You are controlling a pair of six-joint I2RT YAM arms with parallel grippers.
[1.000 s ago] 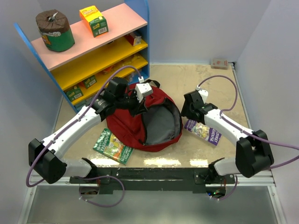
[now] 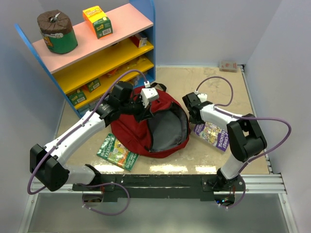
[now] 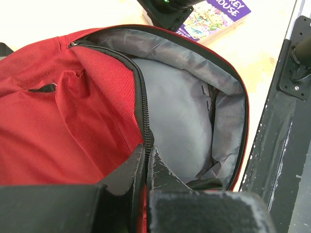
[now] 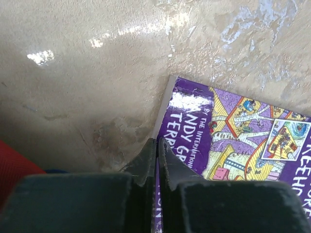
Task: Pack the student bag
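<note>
A red backpack (image 2: 129,128) lies on the floor with its zip open and its grey lining (image 3: 177,104) showing. My left gripper is shut on the zippered edge of that opening. A purple book (image 2: 212,136) lies flat to the right of the bag. Over its left edge, the right gripper is shut, and no book shows gripped between its fingers; whether the tips touch the cover is hard to tell. Left of the bag's front lies a green book (image 2: 117,152), flat and apart from both arms.
A shelf unit (image 2: 104,60) with boxes and a round container (image 2: 57,33) stands at the back left. Near the right wall sits a small clear box (image 2: 228,66). Bare floor (image 2: 182,80) stretches behind the bag.
The right arm has come lower and its gripper has shifted slightly left, to the purple book's left edge. Its fingers closed there just now without getting hold of the purple book. The left arm, the bag and the green book look unmoved.
</note>
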